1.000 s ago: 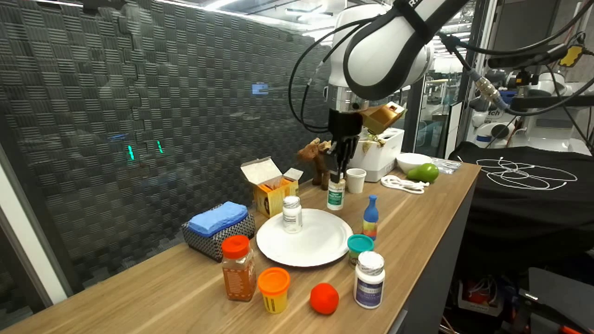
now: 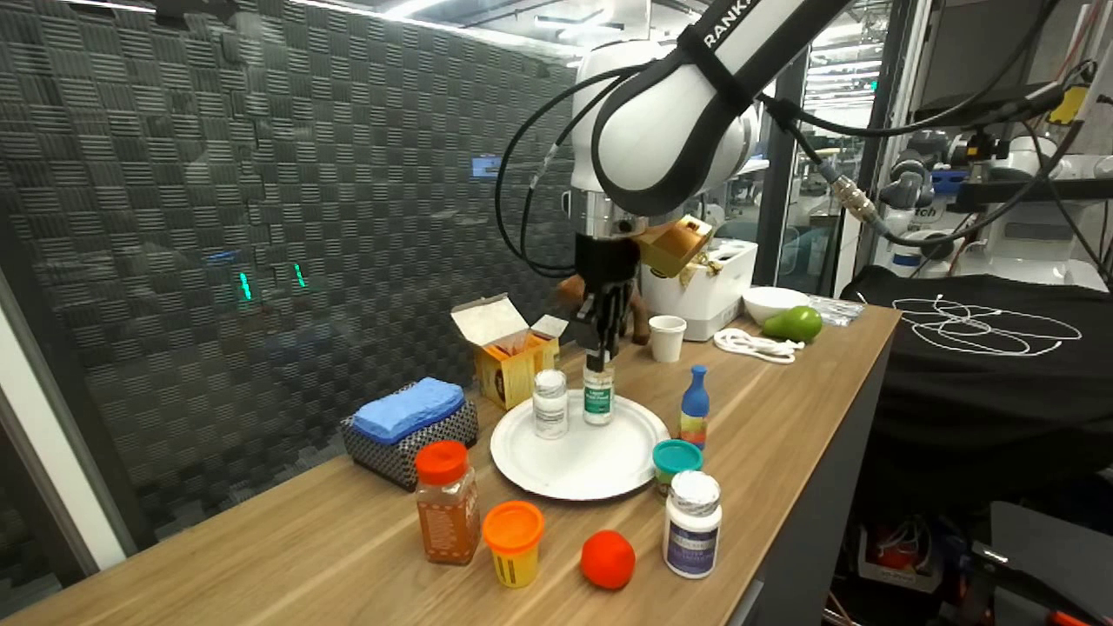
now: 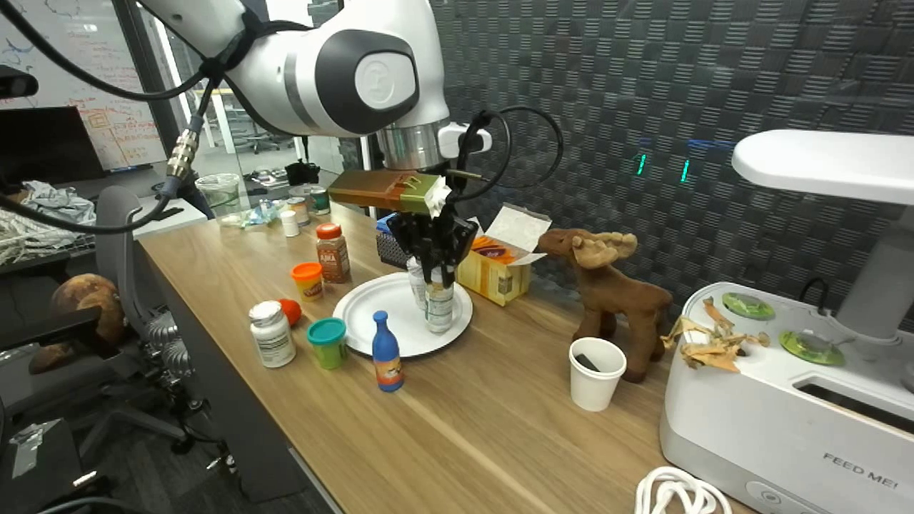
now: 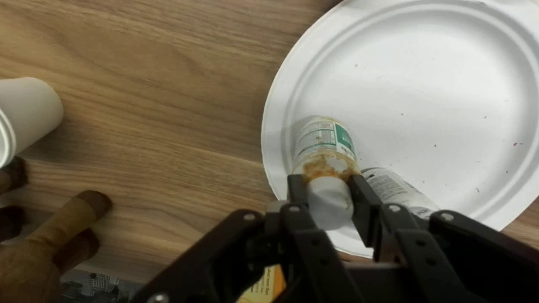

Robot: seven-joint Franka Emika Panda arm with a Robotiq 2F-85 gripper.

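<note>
My gripper is shut on the white cap of a small bottle with a green-and-white label point(image 4: 321, 139), one finger at each side. The bottle stands over the white plate point(image 2: 569, 469), inside its rim; whether its base bears on the plate I cannot tell for sure. Close beside it on the plate is another white bottle point(image 2: 549, 407), upright, with a grey-white label. In the wrist view that second bottle point(image 4: 394, 189) is partly covered by my right-hand finger.
Around the plate stand a blue bottle point(image 3: 386, 351), a teal-lidded tub point(image 3: 327, 343), a white pill bottle point(image 2: 691, 527), a red ball point(image 2: 607, 560), an orange-lidded tub point(image 2: 513, 542) and a spice jar point(image 2: 449, 511). Behind are a yellow box point(image 3: 495, 275), plush moose point(image 3: 617, 295) and paper cup point(image 3: 595, 377).
The held bottle has moved left in exterior view 1, from the bare table beside the plate to over the plate, near the other white bottle. The plate has shifted slightly right.
</note>
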